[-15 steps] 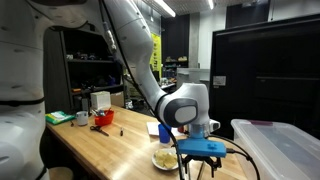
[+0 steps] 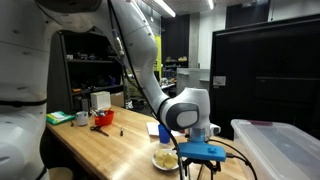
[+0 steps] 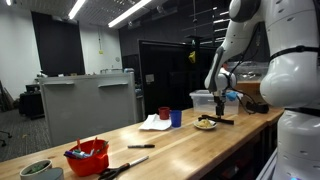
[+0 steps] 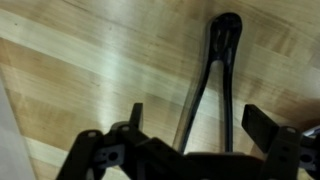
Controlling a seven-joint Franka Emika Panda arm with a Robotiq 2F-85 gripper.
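Note:
Black tongs (image 4: pixel 225 75) lie on the wooden table in the wrist view, their rounded joined end toward the top and both arms running down between my fingers. My gripper is open above them, one finger (image 4: pixel 128 138) to the left and the other (image 4: pixel 262 128) to the right, with the tongs not gripped. Exterior view 1 has the gripper (image 2: pixel 197 166) low over the table's near right part, beside a plate (image 2: pixel 165 160) of pale yellowish food. The tongs' lower ends are hidden by the gripper in the wrist view.
A blue cup (image 3: pixel 176 118), a red cup (image 3: pixel 164 113) and a white cloth (image 3: pixel 156 123) stand behind the plate. A red basket (image 3: pixel 87 157) sits at the table's other end. A large clear bin (image 2: pixel 275 150) is right of the arm.
The arm has shifted very slightly and sits a touch lower in exterior view 1. Plate, cups and basket are unmoved.

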